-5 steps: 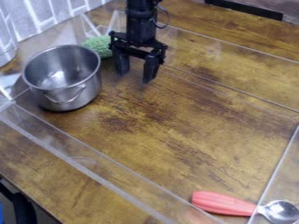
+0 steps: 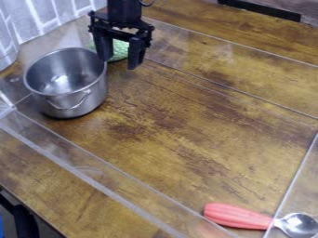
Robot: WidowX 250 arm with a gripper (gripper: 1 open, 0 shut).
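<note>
My black gripper hangs at the back left, beside the rim of a steel pot and in front of a green object that it partly hides. Whether its fingers are open or shut, or hold anything, is hard to tell. A red-handled spoon lies at the front right.
The wooden table is otherwise clear through its middle and right. Transparent walls or panels run along the left, front and right. A patterned light wall stands at the back left.
My gripper has moved left and upward, closer to above the green object. The pot and spoon have stayed where they were.
</note>
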